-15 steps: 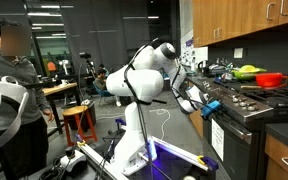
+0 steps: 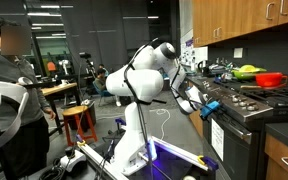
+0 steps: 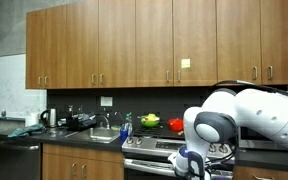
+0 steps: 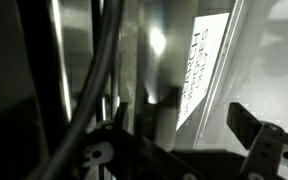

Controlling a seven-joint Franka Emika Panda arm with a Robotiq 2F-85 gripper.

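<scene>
In the wrist view my gripper is open, its dark fingers spread left and right across the lower part. A shiny dark bar (image 4: 164, 60) runs between them, and a white printed label (image 4: 202, 60) lies beyond it on a pale surface. Whether the fingers touch the bar cannot be told. From the side, my gripper (image 2: 212, 108) is close to the stove's front (image 2: 234, 145), just below the cooktop, with blue showing around it. The other exterior view has the arm (image 3: 219, 125) in front of the stove, its fingers hard to make out.
On the cooktop stand a red pot (image 2: 270, 79) and a bowl with green and yellow contents (image 2: 246, 72). A sink (image 3: 99, 132) lies left of the stove. An orange stool (image 2: 79, 120) and a person (image 2: 12, 75) are on the far side of the arm's base.
The arm and gripper show no visible movement. Only the person at the left has shifted slightly.
</scene>
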